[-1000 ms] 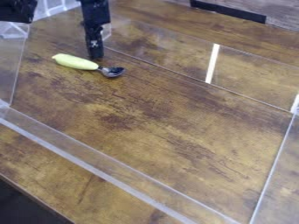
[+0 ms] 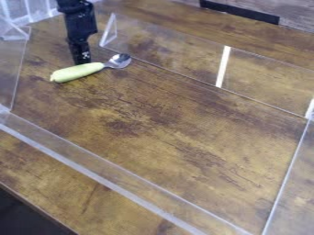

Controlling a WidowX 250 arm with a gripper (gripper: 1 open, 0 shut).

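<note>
My black gripper (image 2: 81,55) reaches down at the upper left, its tip just behind the pale yellow-green handle of a metal spoon. The spoon's metal bowl (image 2: 119,61) lies at the handle's right end, pointing up and right. The gripper looks shut, and I see nothing held between its fingers, though the tip is small and dark.
Clear plastic walls (image 2: 225,64) enclose the wooden work area (image 2: 185,119). The middle and right of the enclosed floor are empty. A dark strip (image 2: 255,13) lies at the back right.
The gripper has moved left. The pale handle has turned, its left end now nearer the front, and the spoon's bowl has shifted toward the back and right.
</note>
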